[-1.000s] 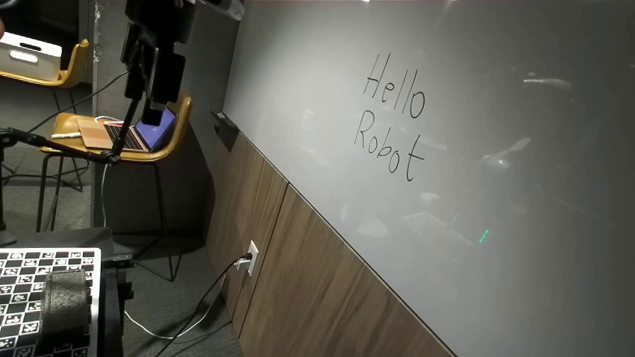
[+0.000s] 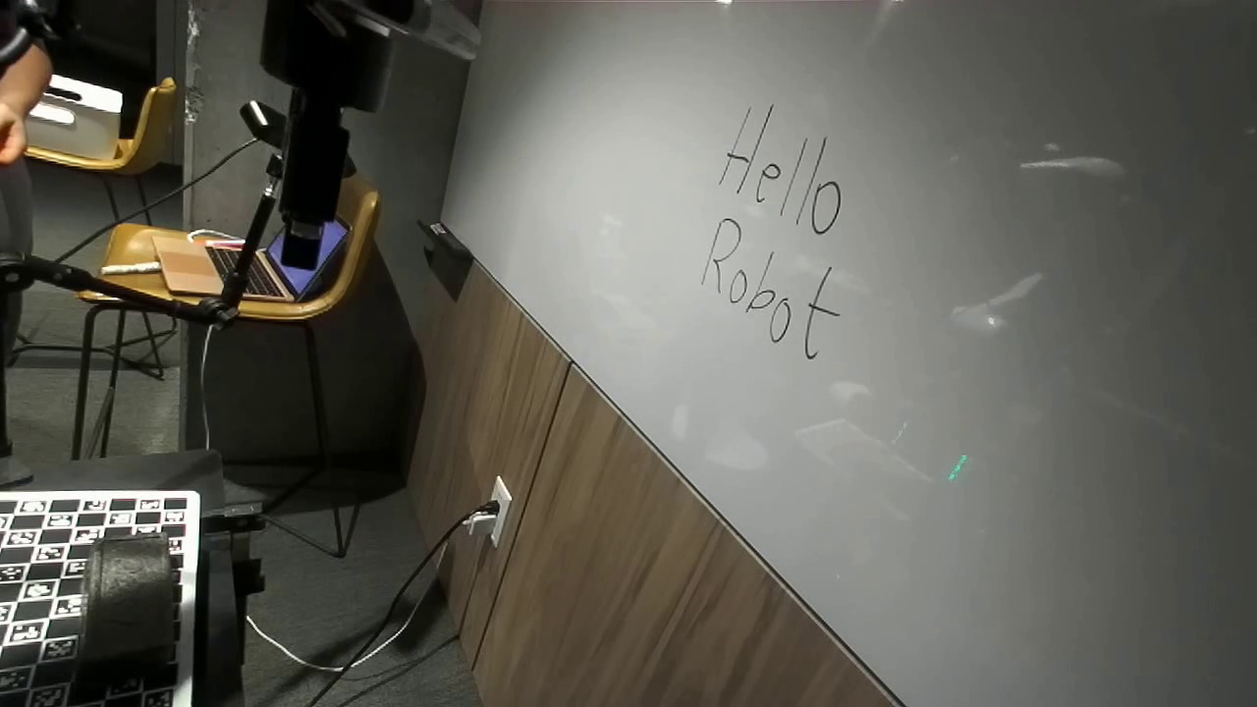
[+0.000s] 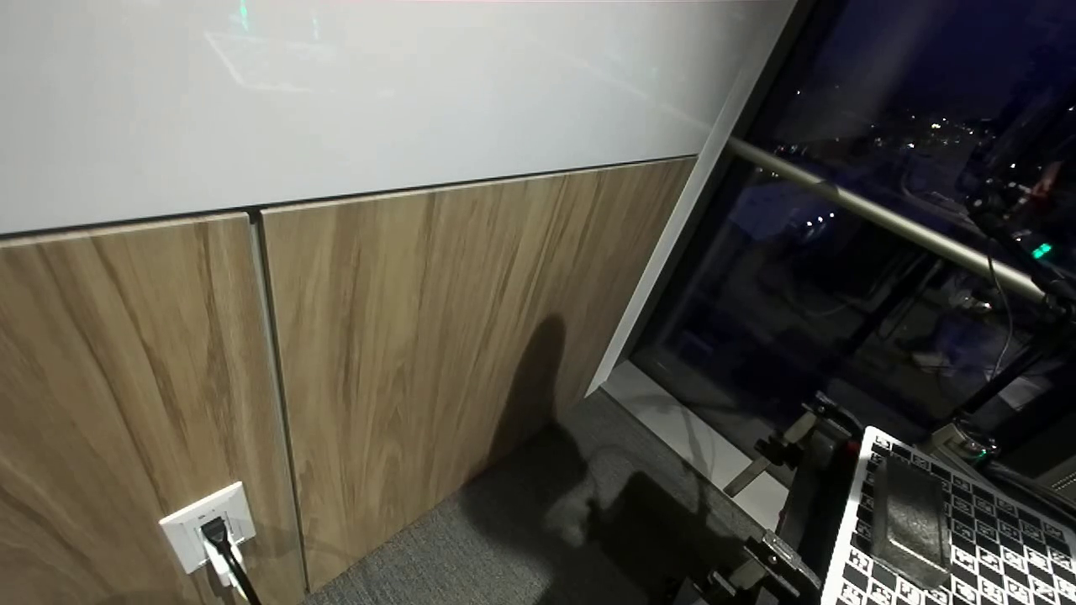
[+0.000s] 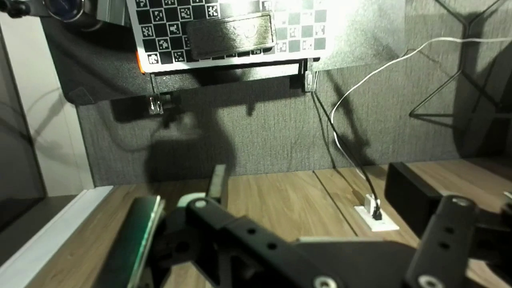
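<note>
A dark block [image 4: 233, 36], perhaps an eraser, lies flat on a patterned black-and-white board [image 4: 163, 68] at the top of the wrist view. Exterior view 2 shows the same block [image 3: 909, 524] at lower right. On the whiteboard [image 2: 613, 471], "Hello Robot" is written in black marker. My gripper is open in the wrist view, its fingers wide apart and nothing between them. In exterior view 1 the gripper [image 2: 301, 247] points down in the air, above and well clear of the board; its fingers overlap there.
Below the whiteboard, a power outlet [image 2: 502, 509] with plugged-in cables sits in the wood panel [image 3: 403, 343]. A laptop [image 2: 194, 265] rests on a yellow chair [image 2: 371, 224] behind the arm. Part of a person [image 2: 14, 130] shows at the far left. Glass [image 3: 857, 302] borders the right side.
The gripper has turned and shifted slightly, so its fingers now line up in exterior view 1. A person's arm has come into view at the left. Block and writing are unchanged.
</note>
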